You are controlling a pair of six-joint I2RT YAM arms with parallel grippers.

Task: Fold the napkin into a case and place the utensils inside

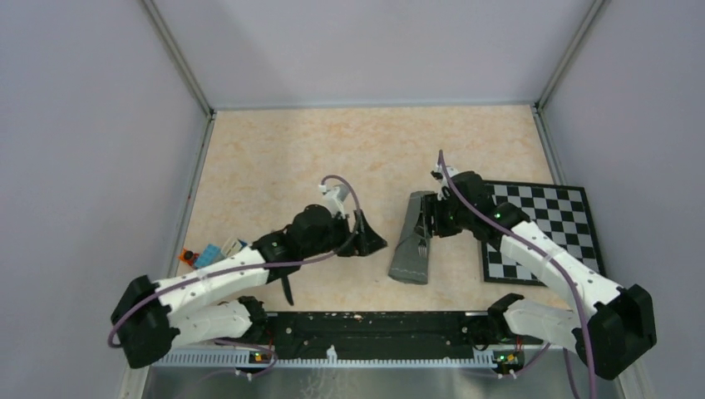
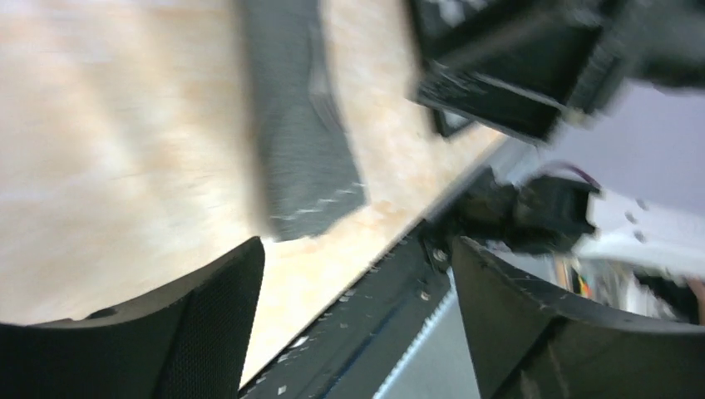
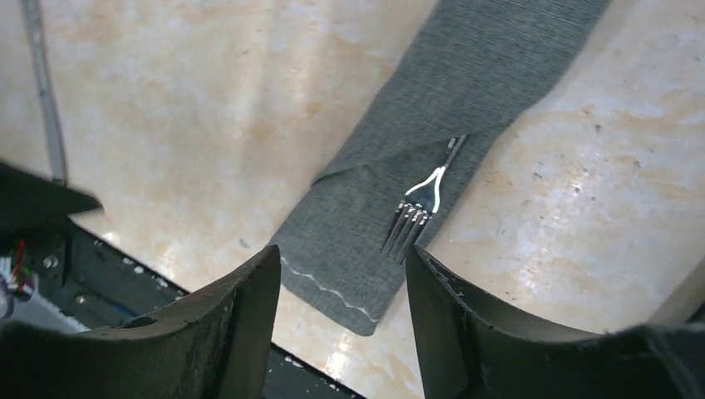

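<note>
The grey napkin (image 1: 409, 264) lies folded into a long narrow strip on the table. In the right wrist view a fork (image 3: 426, 193) rests on it, tines and neck bare, the handle running under a slanted fold of the napkin (image 3: 465, 91). Above the napkin's right side my right gripper hangs with its fingers apart and nothing between them. My left gripper is left of the napkin, also with spread fingers and an empty gap. A dark knife (image 1: 287, 288) lies near the front edge, partly behind the left arm.
A black-and-white checkered board (image 1: 544, 229) occupies the right side of the table. Small coloured toys (image 1: 208, 255) sit at the far left, partly covered by the left arm. The back half of the table is bare.
</note>
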